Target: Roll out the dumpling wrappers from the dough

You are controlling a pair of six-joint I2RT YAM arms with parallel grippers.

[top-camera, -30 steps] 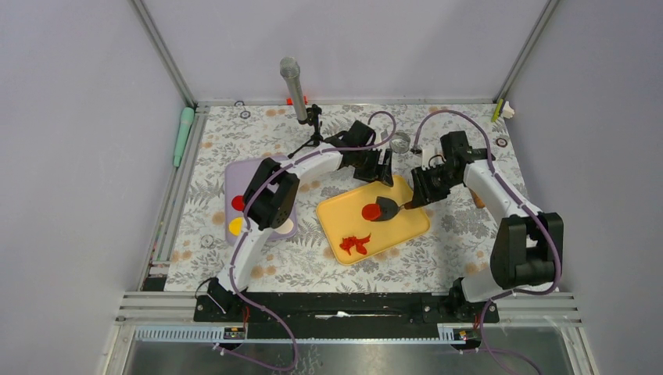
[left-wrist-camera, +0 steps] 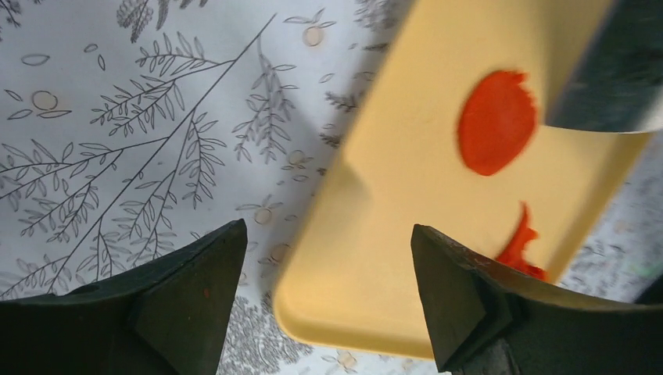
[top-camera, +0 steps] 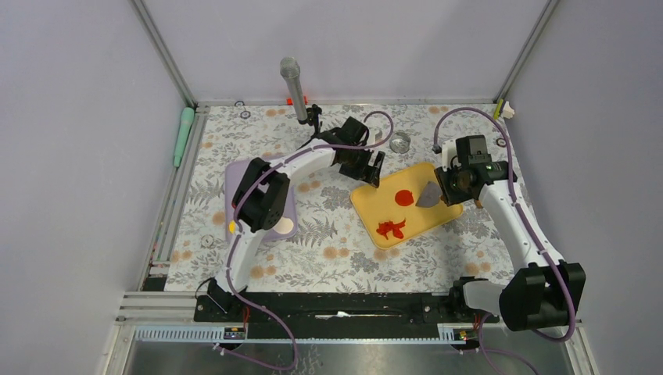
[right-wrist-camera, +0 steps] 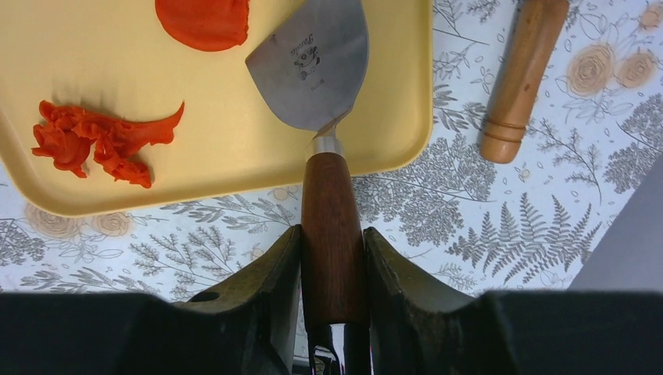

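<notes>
A red dough disc (top-camera: 404,198) and a torn red dough lump (top-camera: 391,230) lie on the yellow tray (top-camera: 375,211). A metal spatula blade (right-wrist-camera: 309,62) rests over the tray beside the disc; its wooden handle (right-wrist-camera: 328,211) is between the fingers of my right gripper. My left gripper stands open above the tray's left end, nothing between its fingers. A wooden rolling pin (right-wrist-camera: 516,86) lies outside the tray to the right.
A purple tray (top-camera: 238,168) with dough pieces sits on the left, under the left arm. A glass (top-camera: 399,141) stands at the back. The patterned mat is clear at the front middle.
The yellow tray with its dough has shifted right, along with my right gripper and spatula. The spatula blade, earlier at the disc, now lies beside it. My left gripper has moved slightly.
</notes>
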